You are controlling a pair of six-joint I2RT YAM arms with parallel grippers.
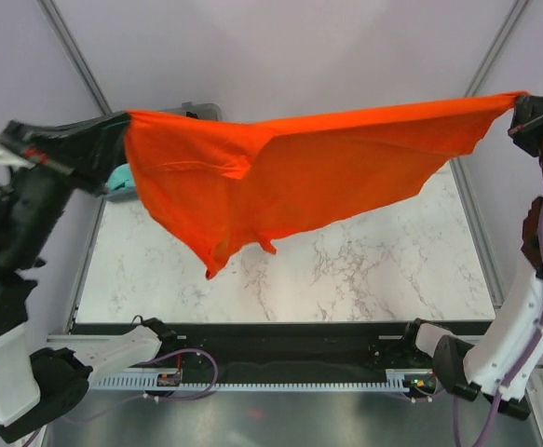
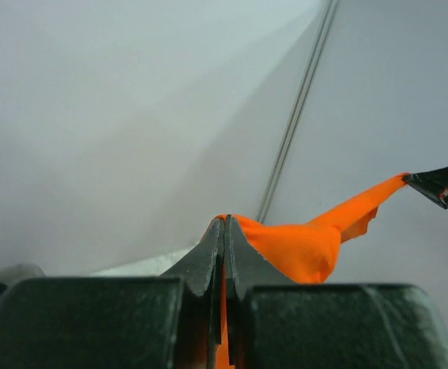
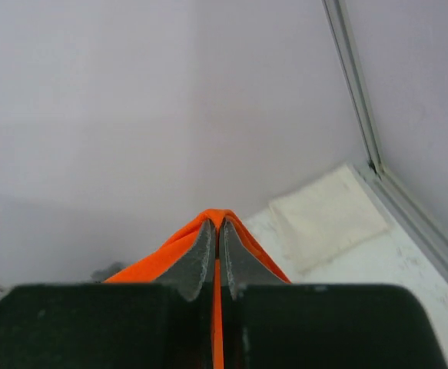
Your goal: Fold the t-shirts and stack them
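Observation:
An orange t-shirt [image 1: 308, 168] is stretched in the air between my grippers, hanging above the marble table. In the top view my left gripper [image 1: 120, 126] holds its upper left corner and my right gripper [image 1: 522, 107] its upper right corner. The left wrist view shows orange fabric [image 2: 285, 246] at the closed fingers of my left gripper, with the right gripper at the far corner. In the right wrist view the fabric [image 3: 158, 261] is pinched in my right gripper.
A grey bin [image 1: 118, 194] with teal cloth is mostly hidden at the back left. A folded cream cloth [image 3: 327, 215] lies at the back right in the right wrist view. The front of the table [image 1: 364, 279] is bare.

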